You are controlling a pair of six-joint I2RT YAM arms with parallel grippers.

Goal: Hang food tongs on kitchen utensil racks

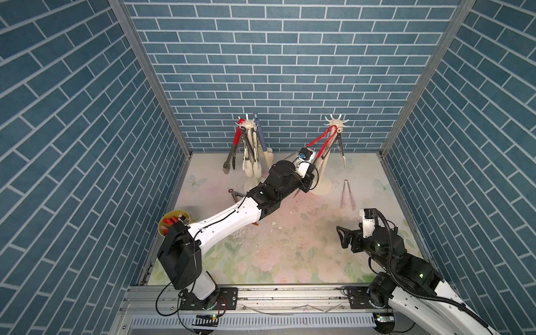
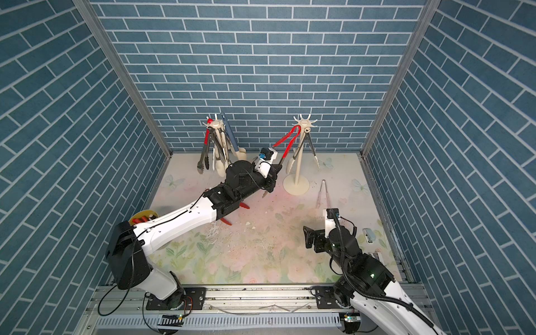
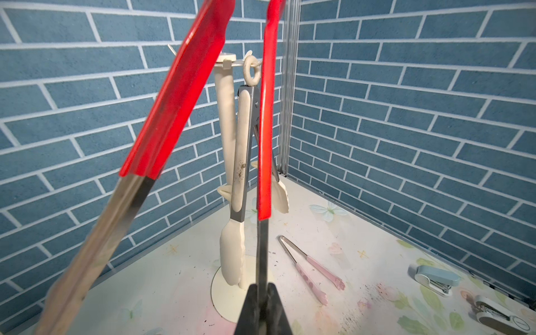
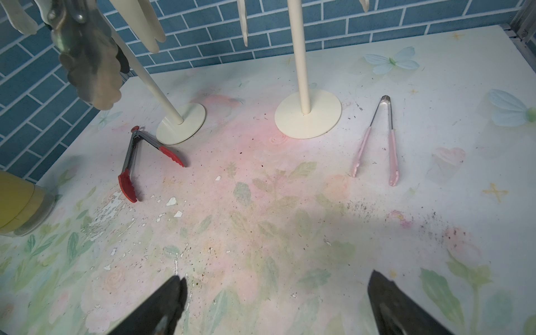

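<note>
Red-handled steel tongs (image 3: 266, 139) are in my left gripper, which is shut on one leg. In both top views their red loop sits high at the hooks of the right rack (image 1: 336, 120); whether it rests on a hook is unclear. The left rack (image 1: 247, 124) is crowded with hanging utensils. My right gripper is open low at the front right, empty. Pink tongs (image 4: 393, 156) lie right of the right rack's base; red-tipped tongs (image 4: 127, 182) lie to the left.
A yellow container (image 1: 174, 215) with items stands at the left edge. Two small staplers (image 3: 438, 276) lie near the right wall. The front middle of the table is clear.
</note>
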